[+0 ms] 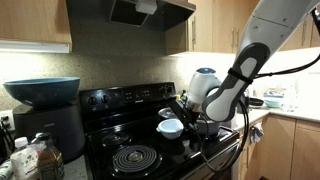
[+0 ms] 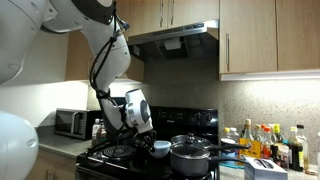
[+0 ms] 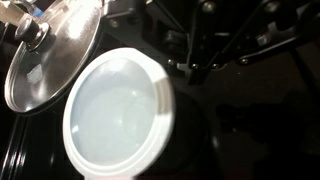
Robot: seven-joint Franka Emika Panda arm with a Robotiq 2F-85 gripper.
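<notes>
A white bowl (image 1: 171, 129) with a pale inside sits on the black stove top, near its right rear. In the wrist view the bowl (image 3: 112, 118) appears open side toward the camera, at lower left of my gripper. The black gripper is shut and nothing shows between its fingers. It is close beside the bowl; whether they touch cannot be told. In exterior view 2 the bowl (image 2: 160, 148) is left of a large steel pot.
A glass lid (image 3: 52, 55) with a dark knob lies beyond the bowl. The lidded steel pot (image 2: 190, 158) stands on the stove. Coil burners (image 1: 137, 158) at the left are clear. Bottles (image 1: 48, 155) stand at the left counter.
</notes>
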